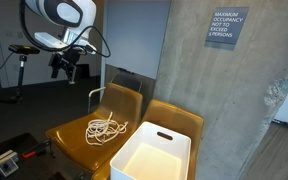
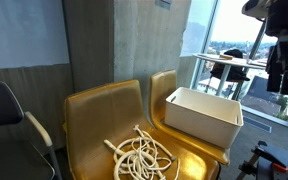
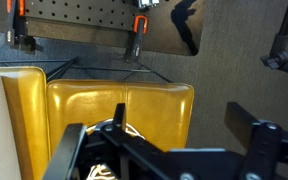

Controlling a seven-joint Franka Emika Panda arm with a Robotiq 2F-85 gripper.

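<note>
My gripper [image 1: 63, 72] hangs high on the left in exterior view 1, well above the seats. In the wrist view its dark fingers stand wide apart, open, with nothing held between them. A loose coil of cream-white rope [image 1: 106, 128] lies on the seat of a tan chair [image 1: 122, 101]. Exterior view 2 shows the same rope [image 2: 144, 157] in several loops. From the wrist only a bit of it shows, mostly hidden behind the fingers. A white open box [image 1: 153, 160] sits on the neighbouring tan chair; its inside floor is partly visible and appears empty.
In exterior view 2 a dark chair [image 2: 16, 132] stands to the left of the tan one. A perforated metal plate [image 3: 84, 18] runs along the top of the wrist view. A concrete wall [image 1: 219, 85] rises behind the seats. Open air separates the gripper from the rope.
</note>
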